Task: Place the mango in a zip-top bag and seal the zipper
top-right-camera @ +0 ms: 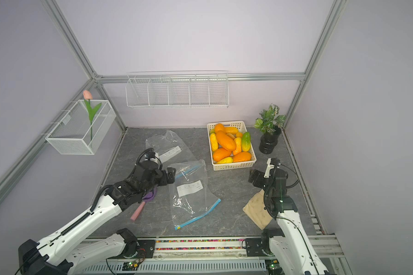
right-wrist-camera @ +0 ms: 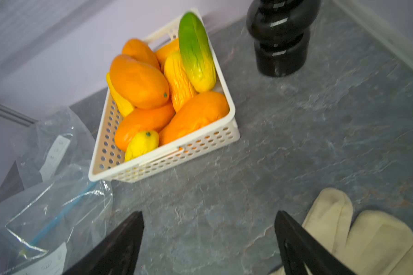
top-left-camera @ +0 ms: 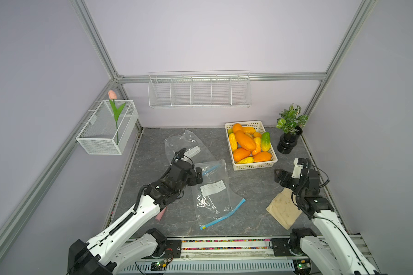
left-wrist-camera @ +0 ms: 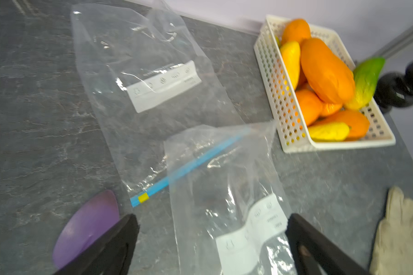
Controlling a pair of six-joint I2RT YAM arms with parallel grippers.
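Observation:
Two clear zip bags lie flat on the grey table, overlapping. The front bag [top-left-camera: 211, 201] has a blue zipper at its near edge; the rear bag [left-wrist-camera: 146, 50] reaches toward the back wall. Orange mangos [right-wrist-camera: 140, 81] sit among other fruit in the white basket [right-wrist-camera: 190, 147] at the back right. Above the bags hovers my left gripper, open and empty, with the front bag beneath it in the left wrist view. My right gripper, also open and empty, is in front and to the right of the basket, with bare table seen between its fingers.
A beige cloth glove [right-wrist-camera: 371, 238] lies under the right arm. Behind it, a black vase [top-left-camera: 285, 145] holds a plant. A purple spatula [left-wrist-camera: 87, 224] with a pink handle lies left of the bags. Bare table separates basket and glove.

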